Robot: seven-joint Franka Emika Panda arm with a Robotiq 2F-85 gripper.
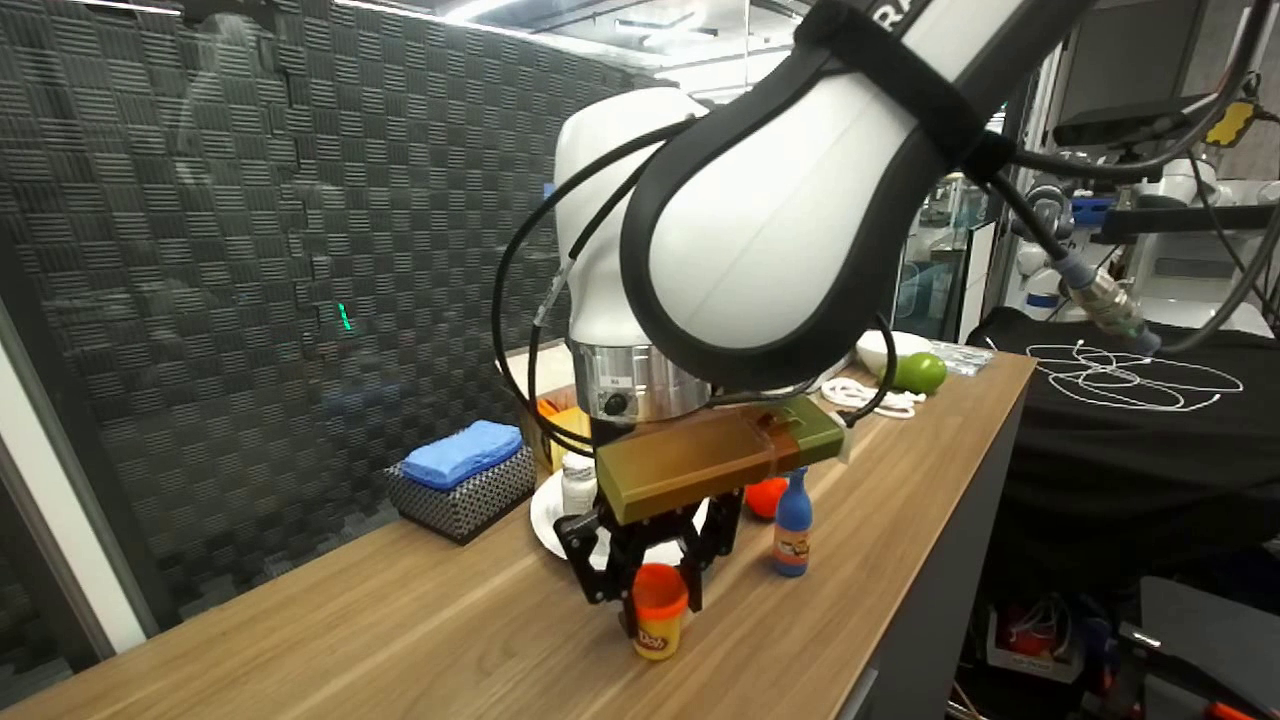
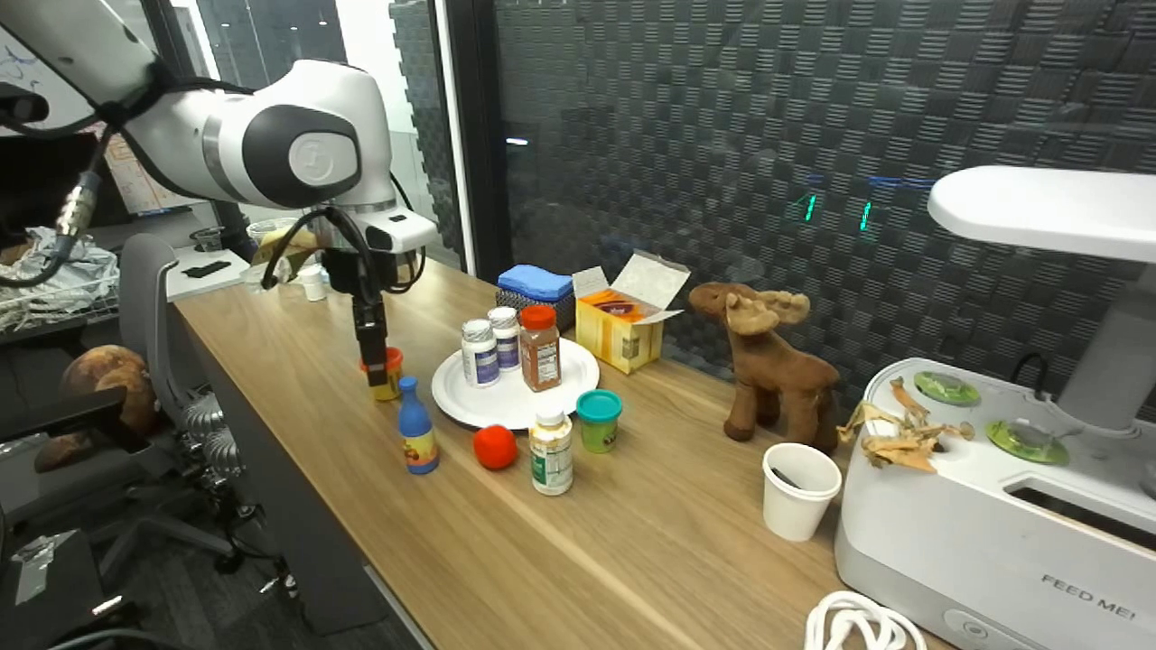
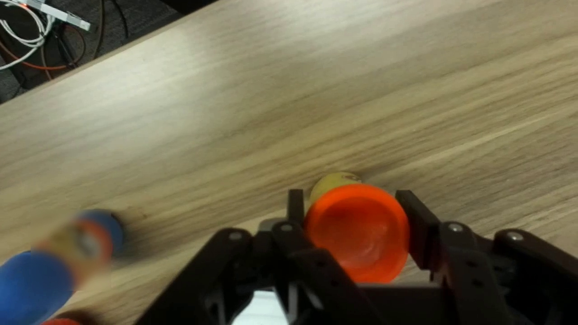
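A yellow Play-Doh tub with an orange lid [image 1: 659, 612] stands near the front of the wooden table, upright or nearly so. My gripper [image 1: 657, 606] is shut on it, one finger on each side of the lid. From above, the wrist view has the round orange lid [image 3: 357, 233] between the black fingers, with a bit of the yellow side showing beyond it. In the second exterior view the tub [image 2: 386, 374] is partly covered by my gripper. Its base appears to be at table level; whether it touches the wood I cannot tell.
Close by stands a blue bottle [image 2: 416, 428], with a red ball-like object [image 2: 495, 446] beside it. A white plate [image 2: 461, 403] carries several bottles. A white pill bottle [image 2: 552, 455] and a teal-lidded tub [image 2: 598, 421] stand near it. Bare wood lies toward the table's front edge.
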